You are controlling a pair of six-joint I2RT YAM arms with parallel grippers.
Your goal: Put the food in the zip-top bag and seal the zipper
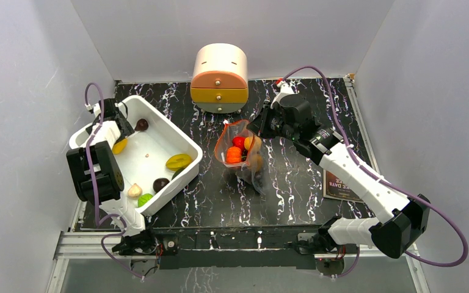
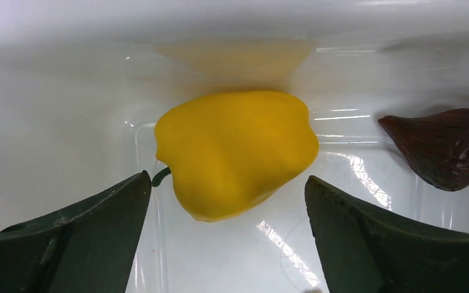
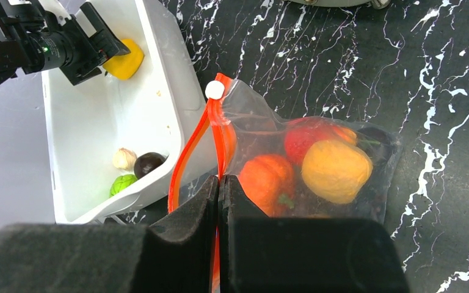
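Observation:
My open left gripper is low in the white bin [image 1: 159, 131] at its back left, fingers either side of a yellow pepper [image 2: 235, 146]. A dark fig [image 2: 439, 146] lies beside it. The bin also holds a yellow oblong fruit [image 1: 178, 161], garlic [image 1: 134, 190], a dark round item [image 1: 160, 184] and a green item [image 1: 145, 199]. My right gripper is shut on the orange rim of the zip top bag [image 3: 366, 201], which holds an orange pepper [image 3: 262, 183], a yellow item [image 3: 336, 171], a red one and others.
A small drawer box [image 1: 218, 76] stands at the back centre. A printed board [image 1: 341, 186] lies at the right, partly under the right arm. Black marble table shows around the bag.

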